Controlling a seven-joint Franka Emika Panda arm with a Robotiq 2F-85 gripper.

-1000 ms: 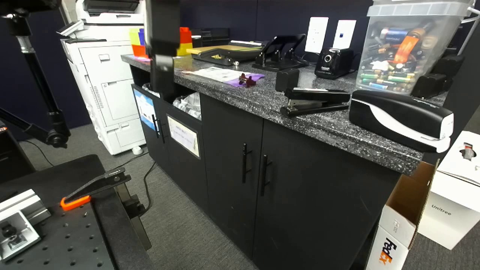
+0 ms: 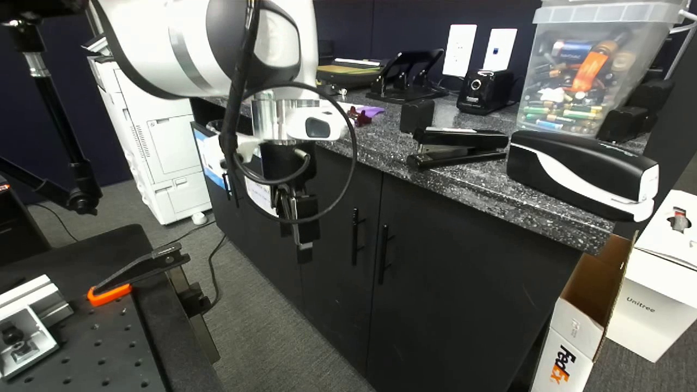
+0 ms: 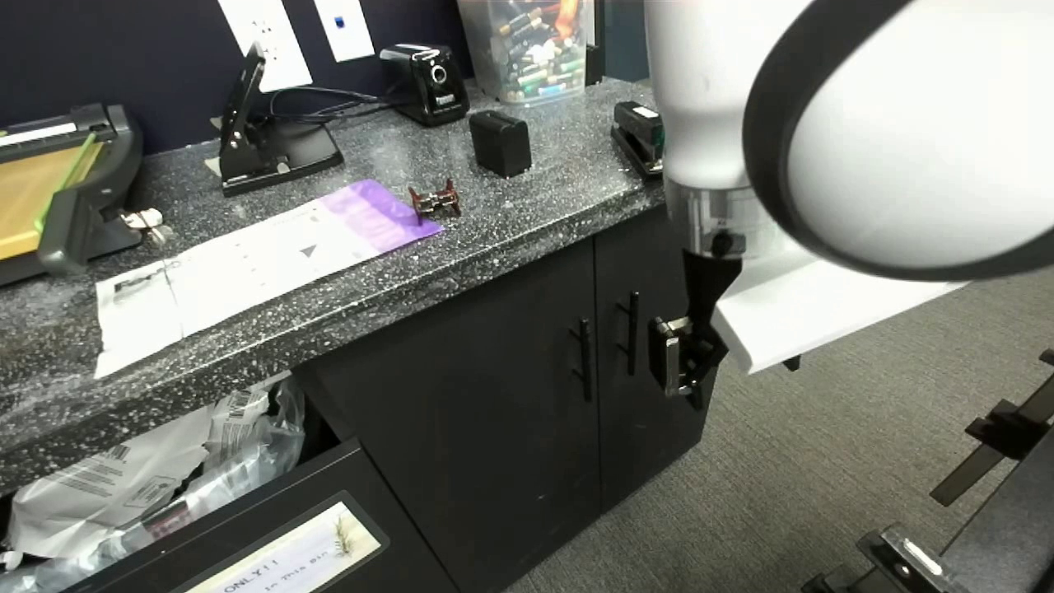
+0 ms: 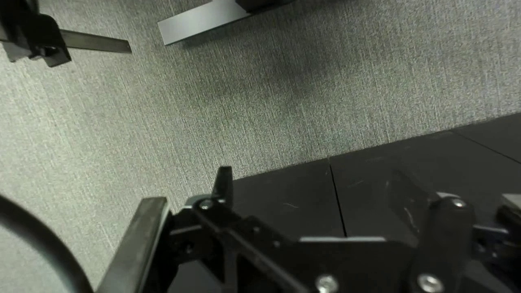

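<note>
My gripper (image 2: pixel 297 225) hangs below the white arm, in front of the black cabinet doors (image 2: pixel 340 287) and below the counter's edge. In exterior view 2 the gripper (image 3: pixel 682 366) also shows clear of the counter, over the floor side. Its fingers stand open and hold nothing. The wrist view looks down on grey carpet (image 4: pixel 273 107) and the dark cabinet front (image 4: pixel 288 195), with one dark finger (image 4: pixel 223 184) at lower left. On the speckled counter (image 3: pixel 415 277) are a black stapler (image 2: pixel 460 140), a dark red clip (image 3: pixel 435 201) and a black block (image 3: pixel 501 143).
A black-and-white electric stapler (image 2: pixel 581 173) sits at the counter's near corner, before a clear bin of batteries (image 2: pixel 572 75). A purple-and-white sheet (image 3: pixel 252 259) lies by the front edge. The dark perforated table (image 2: pixel 98 346) stands at left. Open carpet lies between table and cabinets.
The white arm and gripper have come into exterior view 1 at upper left, covering the back of the counter and the drawer fronts. The dark upright shape there before is gone. Counter objects have not moved.
</note>
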